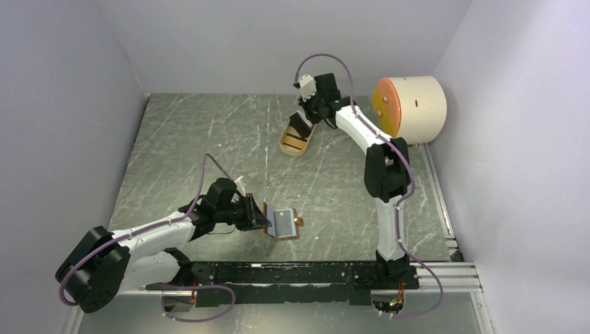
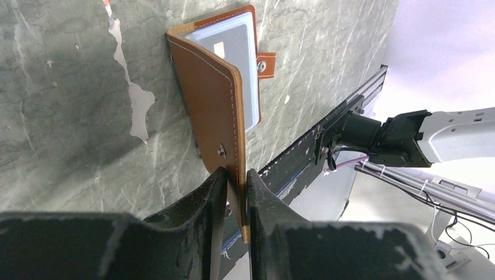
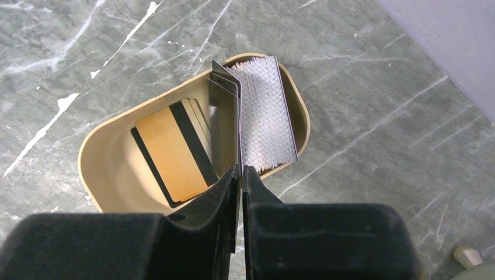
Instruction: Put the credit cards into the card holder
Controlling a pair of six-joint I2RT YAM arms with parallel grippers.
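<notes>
The brown leather card holder [image 2: 210, 111] stands open with one cover raised. My left gripper is shut on that cover's edge. Its other side [image 1: 285, 223], with a clear pocket, lies on the table. Across the table, my right gripper is shut on a thin dark card [image 3: 238, 128], seen nearly edge-on over the tan box [image 3: 99, 137]. To the right of that card in the right wrist view is a tight stack of cards with pale edges [image 3: 265, 111].
Orange and black pieces [image 3: 175, 149] fill the middle of the box. A cream drum with an orange face [image 1: 414, 108] stands at the right, close to the right arm. Between box and holder, the table [image 1: 278, 177] is bare.
</notes>
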